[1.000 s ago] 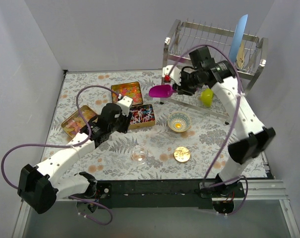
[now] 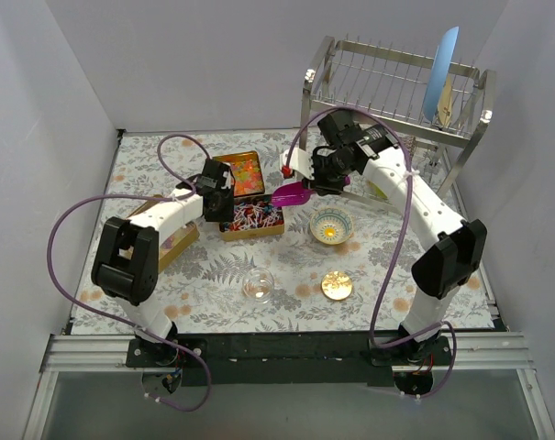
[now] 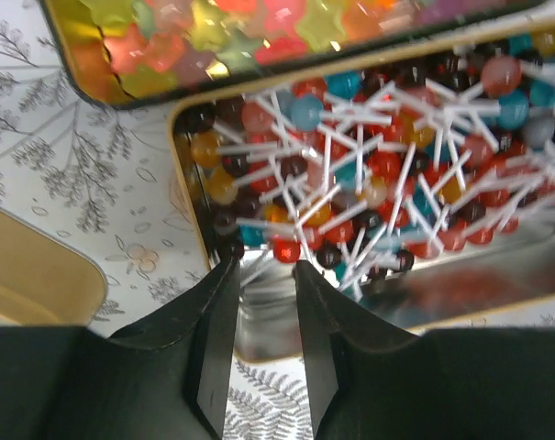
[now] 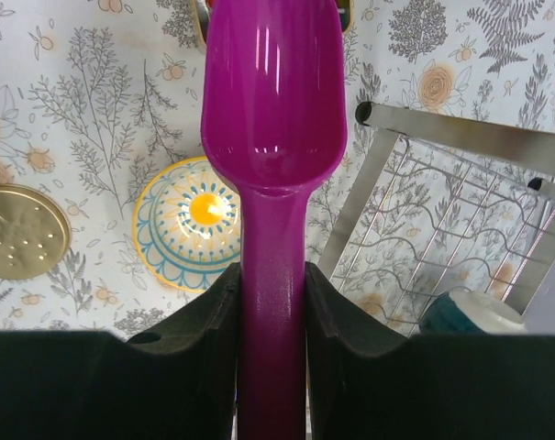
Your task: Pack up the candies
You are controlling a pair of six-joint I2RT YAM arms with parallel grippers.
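My left gripper hangs over the left end of a tin box of lollipops [image 3: 369,165], its fingertips slightly apart near a red lollipop. It holds nothing. Behind that box is a tray of star-shaped candies [image 3: 194,37]. My right gripper is shut on the handle of a magenta scoop [image 4: 272,101], whose bowl reaches toward the right end of the lollipop box in the top view.
A patterned bowl [image 2: 330,226], a gold lid [image 2: 337,285] and a clear glass bowl [image 2: 258,284] sit on the cloth. A metal rack [image 2: 396,110] stands at the back right; another tin [image 2: 172,252] lies at left.
My left gripper has moved to over the lollipop box, the arm swinging toward the back. The right arm with the scoop has come down and leftward toward the box.
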